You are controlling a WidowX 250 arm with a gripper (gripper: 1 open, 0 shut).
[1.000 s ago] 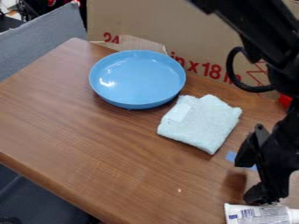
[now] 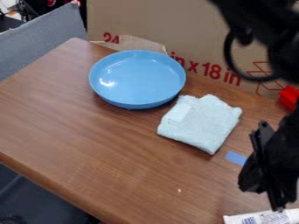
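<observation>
My black gripper [image 2: 267, 175] hangs at the right edge, above a white tube [image 2: 260, 218] that lies at the bottom right, partly out of frame. The gripper looks shut, with nothing visible in it. A blue plate [image 2: 136, 79] sits toward the back of the wooden table [image 2: 93, 157]. A folded light-blue cloth [image 2: 198, 123] lies right of and in front of the plate.
A cardboard box [image 2: 176, 26] stands along the back, with a red object [image 2: 288, 96] at the right. A small blue strip [image 2: 235, 157] is on the table. The left and middle front of the table are clear.
The gripper is now a little farther right than about a second ago. The tube is still at the bottom right.
</observation>
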